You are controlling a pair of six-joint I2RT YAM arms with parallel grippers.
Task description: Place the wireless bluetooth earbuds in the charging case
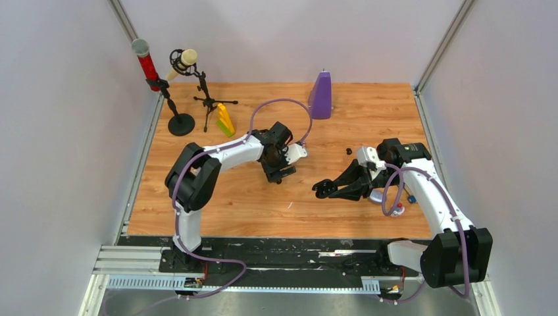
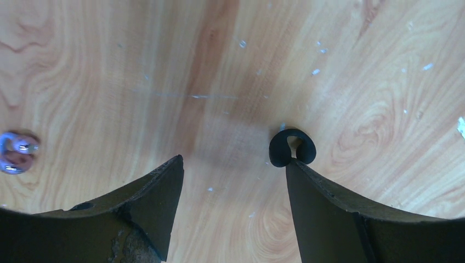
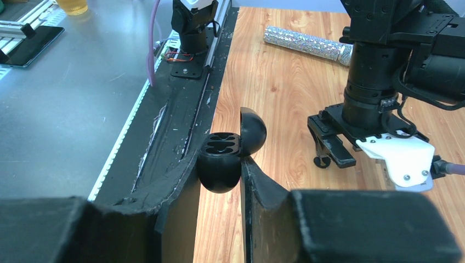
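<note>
The open black charging case (image 3: pixel 218 170) is gripped by my right gripper, lid upright and two empty-looking slots facing up; in the top view it hangs at the right-centre (image 1: pixel 324 189). My left gripper hovers left of it, pointing down. At the tip of its right-hand finger in the left wrist view is a small black earbud (image 2: pixel 281 149), also visible beneath that gripper in the right wrist view (image 3: pixel 322 161); whether it is clamped is hard to see there, as the fingers look apart from that angle.
A purple block (image 1: pixel 320 99), a yellow object (image 1: pixel 225 120) and two microphone stands (image 1: pixel 181 123) stand at the back. Small dark bits (image 1: pixel 349 151) lie right of centre. The front middle of the wooden table (image 1: pixel 270 220) is clear.
</note>
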